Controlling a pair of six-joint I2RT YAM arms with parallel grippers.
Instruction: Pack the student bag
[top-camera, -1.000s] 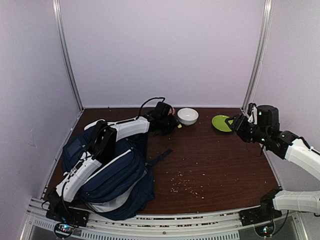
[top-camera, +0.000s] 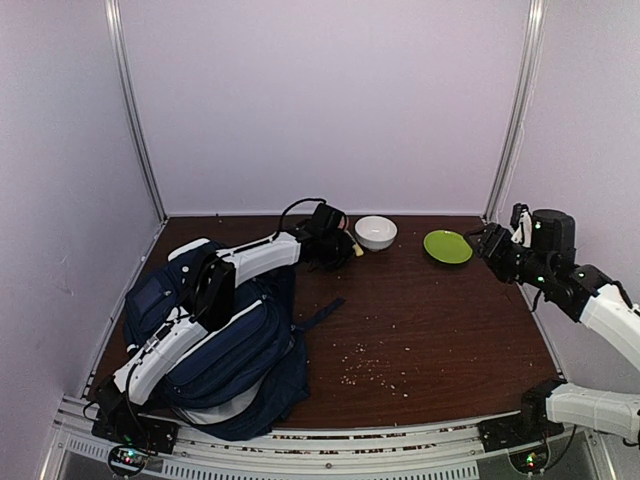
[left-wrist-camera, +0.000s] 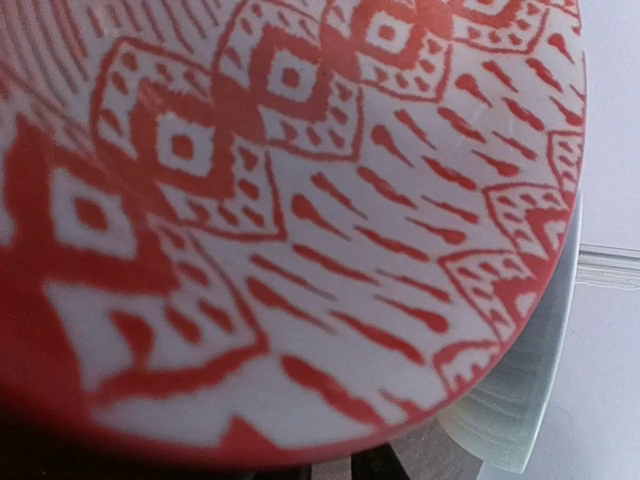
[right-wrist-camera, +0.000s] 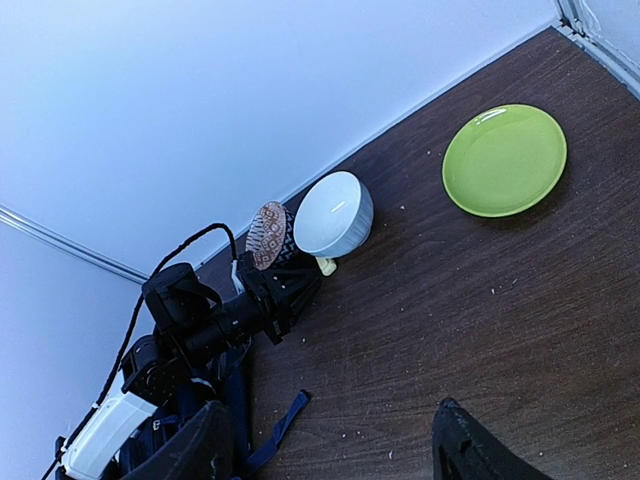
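Note:
The navy student bag (top-camera: 225, 335) lies on the left of the table, partly under my left arm. At the back, my left gripper (top-camera: 350, 250) is low beside the white bowl (top-camera: 376, 232) and a red-patterned bowl (right-wrist-camera: 268, 236). That patterned bowl fills most of the left wrist view; below its rim, dark fingertips (left-wrist-camera: 378, 464) show a gap between them. A small yellowish piece (right-wrist-camera: 326, 266) is at the gripper's tip; whether it touches the fingers is unclear. My right gripper is open and empty, near the green plate (top-camera: 447, 247) at back right.
A bag strap (top-camera: 320, 314) stretches onto the table. Small pale crumbs (top-camera: 365, 368) are scattered at the front middle. The table's centre and right are otherwise free, with walls at the back and sides.
My right gripper has shifted slightly right, uncovering more of the green plate. The left arm stays nearly in place, while more of the yellowish piece now shows at its gripper.

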